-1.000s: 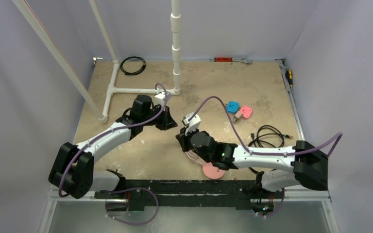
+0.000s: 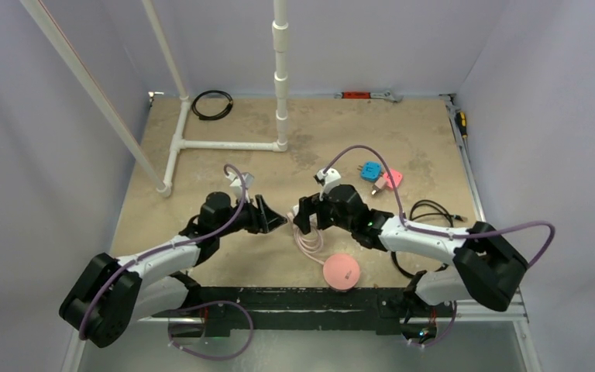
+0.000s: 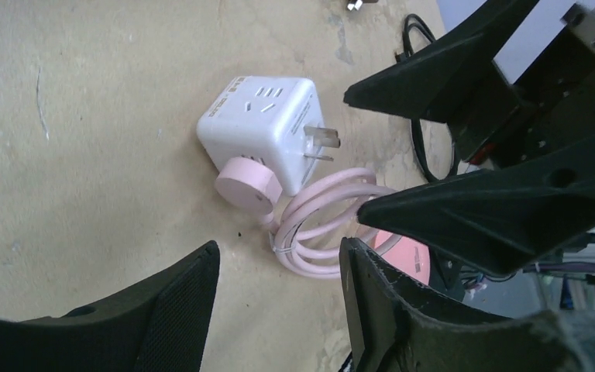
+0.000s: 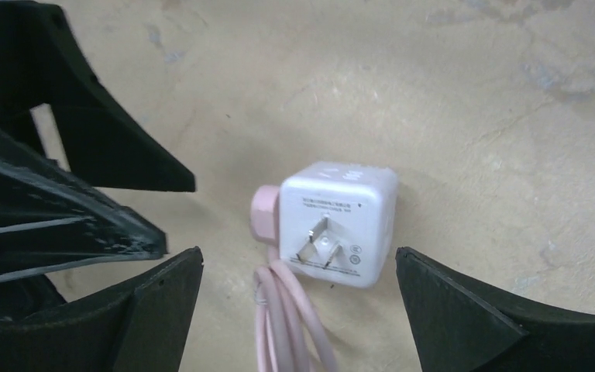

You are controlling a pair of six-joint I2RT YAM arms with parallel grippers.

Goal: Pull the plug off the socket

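Note:
The white cube socket (image 3: 257, 128) lies on the table, metal prongs out on one face. A pink round plug (image 3: 248, 184) sits against its side, its pink cable (image 3: 321, 221) tied in a coil below. In the left wrist view my left gripper is open with nothing between its fingers; plug and socket lie beyond the fingertips. My right gripper stands open as well, the socket (image 4: 341, 221) ahead of its gap and nearer the right finger (image 4: 449, 310). From above, my right gripper (image 2: 304, 217) covers most of the socket, with my left gripper (image 2: 273, 215) just left.
A pink disc (image 2: 341, 272) lies near the front edge. Blue (image 2: 370, 171) and pink (image 2: 393, 179) adapters are at the right, with a black cable (image 2: 430, 213) beyond. White pipes (image 2: 228, 145) stand at the back left. Bare table surrounds the socket's far side.
Both grippers have opened. My left arm has come toward the front, level with the socket. My right gripper has shifted slightly right and back, uncovering more of the pink cable.

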